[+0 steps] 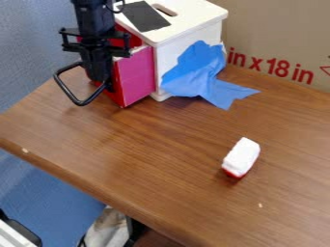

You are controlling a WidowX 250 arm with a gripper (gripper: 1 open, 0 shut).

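My black gripper (96, 58) is at the top left, over a red and pink open-fronted box or drawer (129, 79) beside a white cabinet (180, 41). A black looped bar hangs below it at the left. Whether the fingers are open or shut is hidden. A blue cloth (206, 77) drapes at the cabinet's right side. A white object with a red base (241, 156) lies on the wooden table (142, 174) at the right.
A cardboard box (284, 39) stands behind at the right. The middle and front of the table are clear. The table's left edge drops to a blue floor area.
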